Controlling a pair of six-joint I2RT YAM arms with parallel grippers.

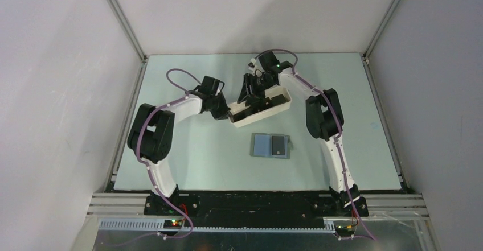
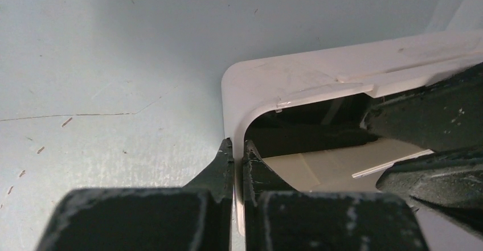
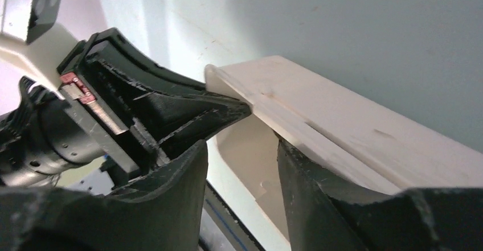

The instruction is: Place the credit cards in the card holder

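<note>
A long white box stands aslant near the middle of the table, with dark pieces inside; whether these are cards cannot be told. My left gripper is shut on the wall at the box's left end, one finger on each side of it. Over the box, pointing down into it, is my right gripper; its fingers stand part open, and no object shows gripped between them. In front of the box lies the open card holder, blue-grey on its left half, with a dark panel or card on its right.
A small pale tab sticks out at the card holder's right edge. Bare table surrounds the holder. The two grippers are close together above the box.
</note>
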